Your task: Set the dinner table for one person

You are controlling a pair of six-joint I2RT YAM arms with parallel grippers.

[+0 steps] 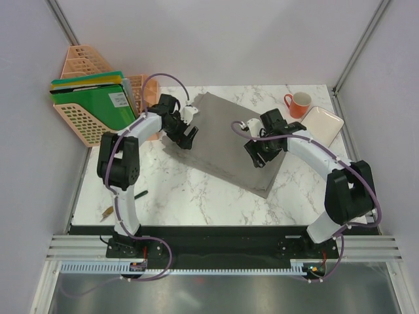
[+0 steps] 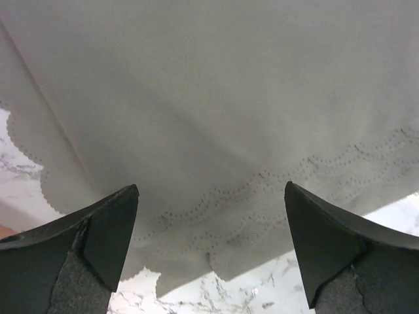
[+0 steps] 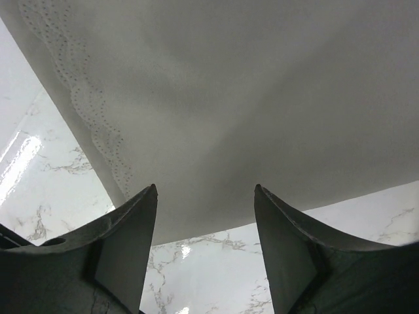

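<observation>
A grey placemat cloth with a scalloped edge lies flat and askew across the middle of the table. Over its left end hovers my left gripper, open; in the left wrist view the cloth and its corner show beyond the spread fingers. My right gripper is above the cloth's right part, its fingers apart and nothing held between them. An orange mug and a pale rectangular plate stand at the back right. Near the front left, utensils, one with a dark green handle, are partly hidden by the left arm.
An orange basket with green and yellow folders fills the back left corner. Bare marble tabletop lies open along the front. Walls close in both sides.
</observation>
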